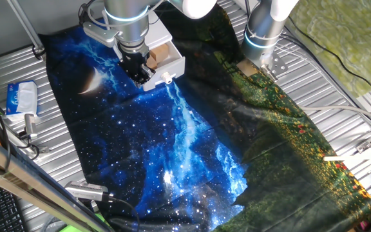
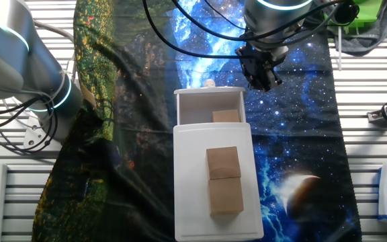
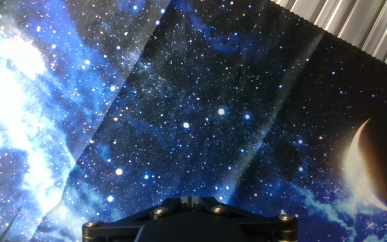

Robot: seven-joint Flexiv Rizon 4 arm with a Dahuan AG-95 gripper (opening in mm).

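Observation:
A white drawer box (image 2: pixel 188 181) stands on the cloth with its drawer (image 2: pixel 192 107) pulled out; the drawer's knob (image 1: pixel 167 78) faces away from the box. Inside the drawer lies a brown block (image 2: pixel 226 116), partly hidden by the box's top edge. Two more brown blocks, a nearer one (image 2: pixel 226 196) and a farther one (image 2: pixel 223 162), rest against each other on the box top. Beside the open drawer, above the starry cloth, hangs my black gripper (image 2: pixel 269 82). In the wrist view its fingers (image 3: pixel 184 201) meet, with nothing visible between them.
A dark cloth with a starry print (image 1: pixel 140 142) covers the table, mostly bare in front of the drawer. My arm's base (image 2: pixel 52 101) stands at the cloth's edge. A blue-and-white packet (image 1: pixel 22 98) lies off the cloth. Black cables (image 2: pixel 200 55) cross near the gripper.

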